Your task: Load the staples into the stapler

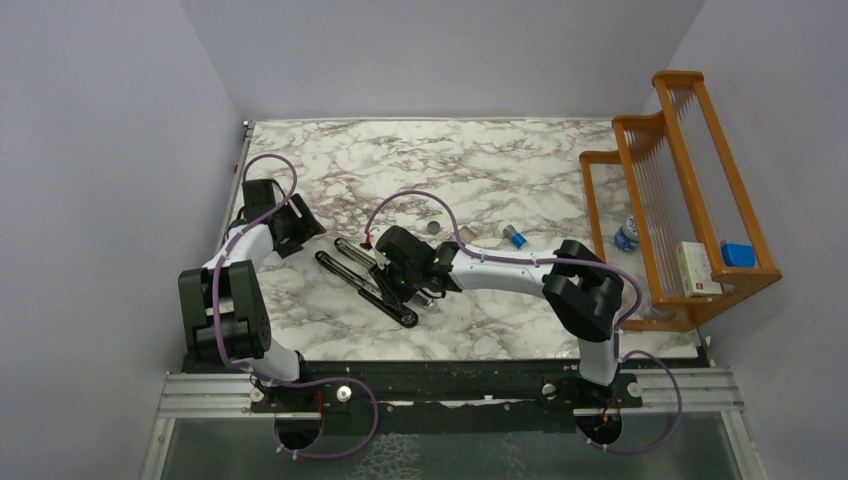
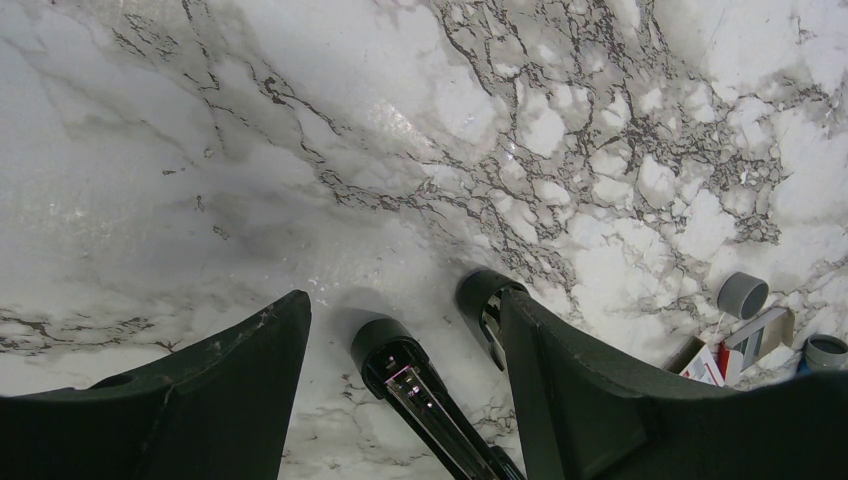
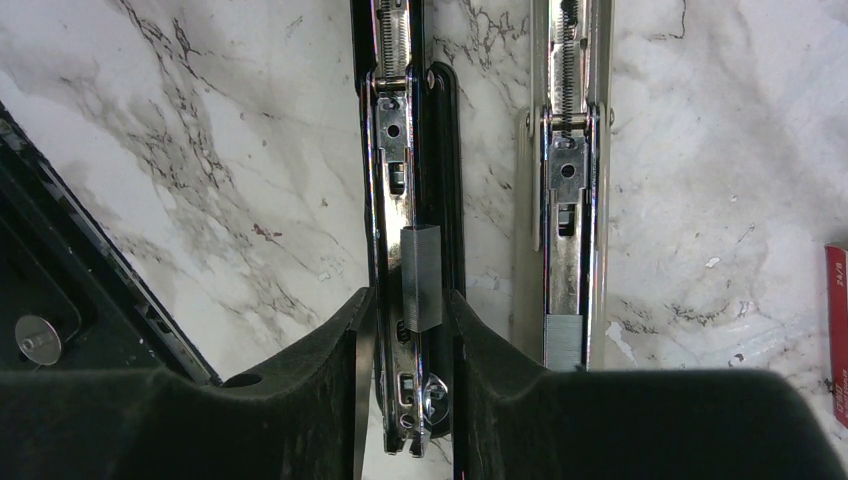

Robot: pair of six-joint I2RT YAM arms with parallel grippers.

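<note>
A grey staple strip [image 3: 421, 278] lies tipped along the right side of the black stapler's [image 3: 384, 175] open metal channel, not seated down in it. Around its lower end, the fingertips of my right gripper stand apart, a gap showing at the left finger. Alongside is a pale stapler [image 3: 568, 190], also opened, with a strip [image 3: 565, 340] in its channel. In the top view the right gripper [image 1: 390, 290] covers the middle of both staplers. My left gripper is open and empty over the staplers' far ends.
A red staple box [image 3: 838, 310] edges into the right wrist view. Farther right is a blue-and-grey cylinder [image 1: 514, 237], and to the left of the box a small grey cap [image 1: 433, 227]. A wooden rack [image 1: 680, 180] fills the table's right side; the back of the table is clear.
</note>
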